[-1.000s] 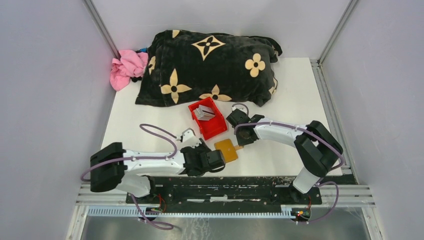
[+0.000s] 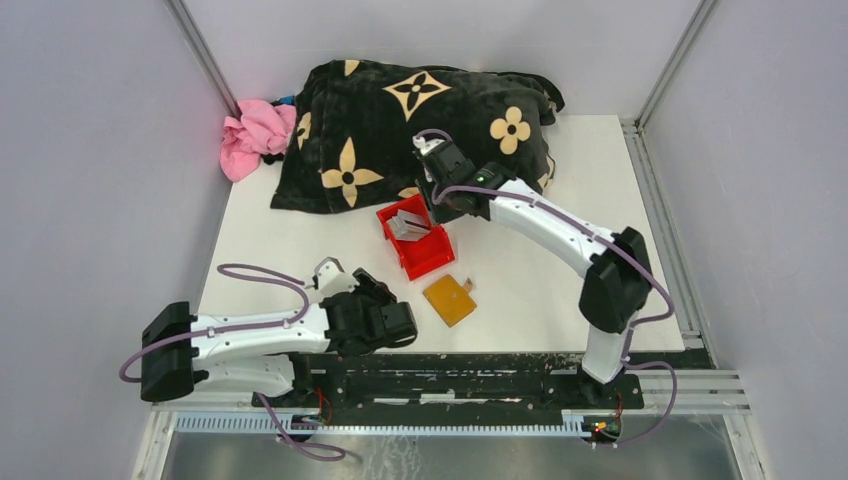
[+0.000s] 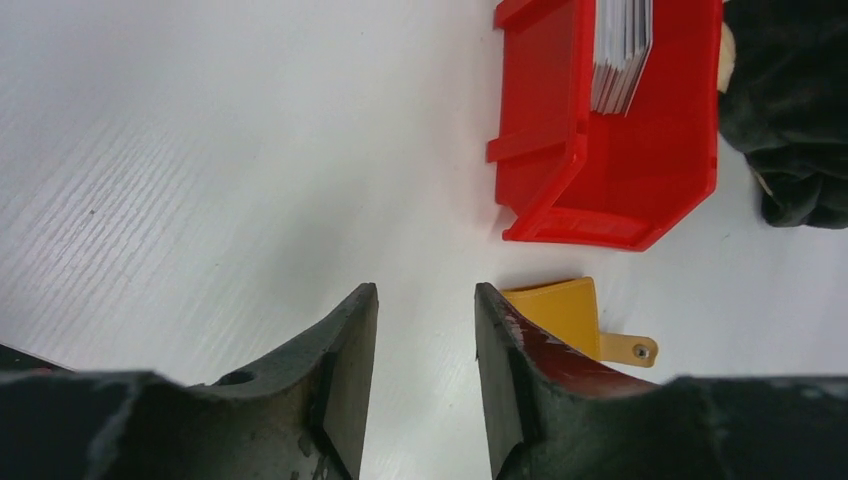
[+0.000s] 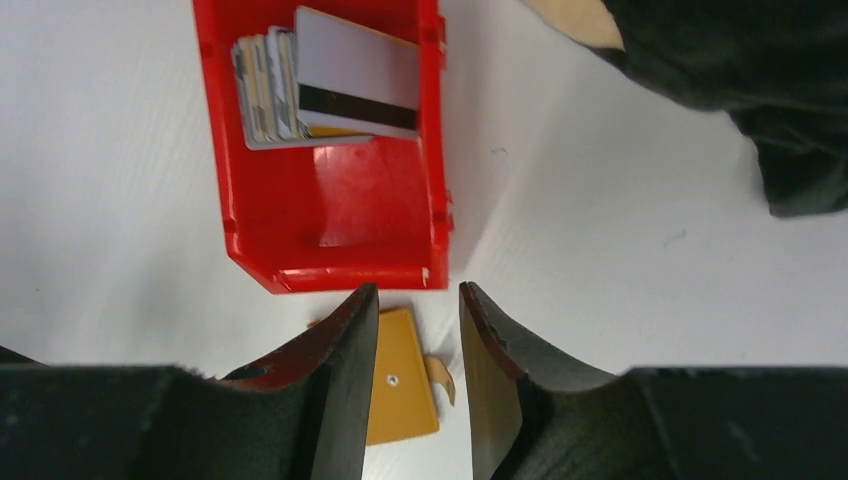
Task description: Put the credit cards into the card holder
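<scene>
A red bin point(image 2: 428, 258) sits mid-table, holding a stack of white cards point(image 4: 355, 70) in its upper part. Below it lies a yellow card holder point(image 2: 449, 301) with a small tab. My left gripper is low on the left of the holder, fingers apart and empty. My right gripper hangs above the bin's right side, its fingers apart with nothing between them.
A dark patterned blanket point(image 2: 420, 140) fills the back of the table, with a pink cloth point(image 2: 255, 135) at back left. The table's left and right sides are clear.
My right gripper has risen and moved back from beside the card holder to over the bin. My left gripper has drawn back leftward from the holder.
</scene>
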